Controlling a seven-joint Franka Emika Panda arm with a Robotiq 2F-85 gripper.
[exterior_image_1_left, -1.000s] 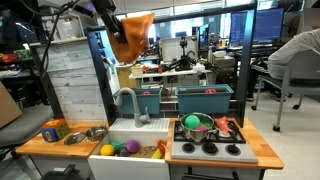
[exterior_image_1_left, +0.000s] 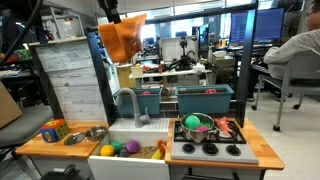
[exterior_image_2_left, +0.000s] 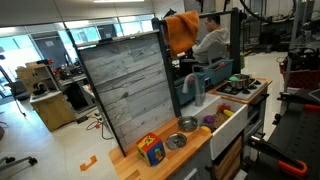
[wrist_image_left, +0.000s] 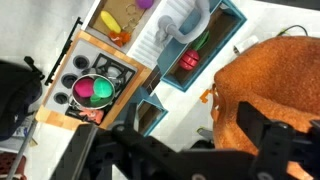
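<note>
An orange cloth (exterior_image_1_left: 122, 40) hangs at the upper left of the black frame's top bar in the first exterior view. The second exterior view shows the same cloth (exterior_image_2_left: 181, 33) draped high at the rack's far end. My gripper (exterior_image_1_left: 109, 12) is above the cloth, partly cut off by the image's top edge. Seen from the wrist, the gripper stands open, its fingers wide apart and nothing between them. Cloth (wrist_image_left: 280, 80) fills the right side there, reaching beneath or against the right finger; whether they touch is unclear.
Below are a sink (exterior_image_1_left: 130, 168) with toy food, a stove (exterior_image_1_left: 213, 148) with a metal pot holding green and pink balls (exterior_image_1_left: 197, 124), metal bowls (exterior_image_1_left: 96, 134) and a colourful box (exterior_image_1_left: 54, 130). A teal bin (exterior_image_1_left: 204, 99) sits behind the counter. The black bar (exterior_image_1_left: 190, 15) runs close to the gripper.
The arm and gripper have shifted up, now largely out of the top of the first exterior view. The cloth has moved slightly left and hangs in a somewhat different shape.
</note>
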